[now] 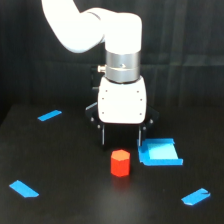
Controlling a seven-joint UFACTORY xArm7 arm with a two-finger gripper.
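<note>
A red block (120, 163) stands on the black table in the middle foreground. The white robot arm reaches down from the top, its gripper (121, 136) hanging behind and above the block; the fingertips are dark against the dark background, so their spacing is hard to make out. Right of the block lies a blue square (150, 157) with a lighter inner part.
Blue tape strips lie at the back left (49, 115), front left (24, 189) and front right (196, 197). The dark table (70, 160) is otherwise largely clear.
</note>
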